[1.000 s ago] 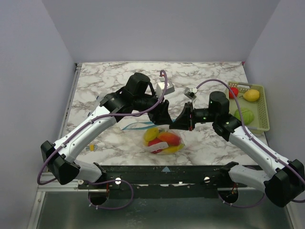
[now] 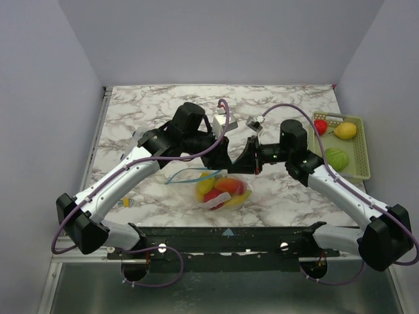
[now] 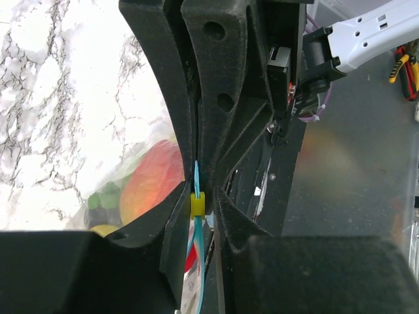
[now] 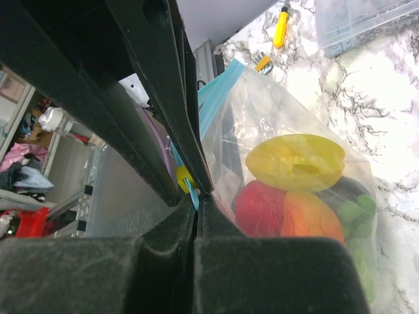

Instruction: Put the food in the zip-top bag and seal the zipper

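The clear zip-top bag (image 2: 237, 204) lies at the front middle, with red, orange, yellow and green food inside. Its blue zipper strip (image 2: 186, 180) bows apart on the left side. A yellow slider sits on that strip, pinched by my left gripper; the pinch shows in the right wrist view too, slider (image 4: 185, 178). Directly facing it, my right gripper is shut on the blue strip's end, a thin bit showing at its tips. From above, the left gripper (image 2: 224, 166) and right gripper (image 2: 237, 169) nearly touch.
A green basket (image 2: 361, 157) at the right holds a red item, a yellow item (image 2: 345, 131) and a green item (image 2: 336, 158). A clear box (image 4: 366, 23) stands on the left of the table. The marble top behind the arms is free.
My right gripper has shifted left, closer to the left one. The left gripper has stayed nearly in place. The blue strip's left part has shifted slightly.
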